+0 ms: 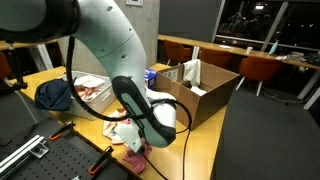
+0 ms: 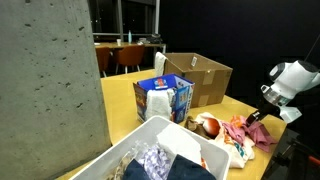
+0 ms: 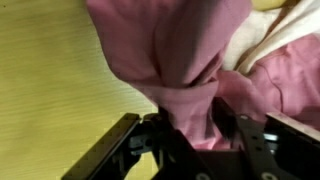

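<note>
A mauve-pink cloth [image 3: 195, 45] fills the upper middle of the wrist view and narrows into folds toward my gripper. The two dark fingers stand apart, with bunched cloth between them. Blur hides whether they press on it. In exterior view 1 the arm covers most of the gripper, and part of the pink cloth [image 1: 136, 161] shows below it on the table. From the other side, exterior view 2 has the gripper [image 2: 264, 113] low at the right, close over the pink cloth [image 2: 259, 133].
Other cloths lie left of the pink one. A white bin [image 2: 128, 142] holds several fabrics. A blue box [image 2: 181, 92] and a large cardboard box [image 1: 214, 87] stand farther back. Bare wooden table [image 1: 205, 140] is free right of the arm in exterior view 1.
</note>
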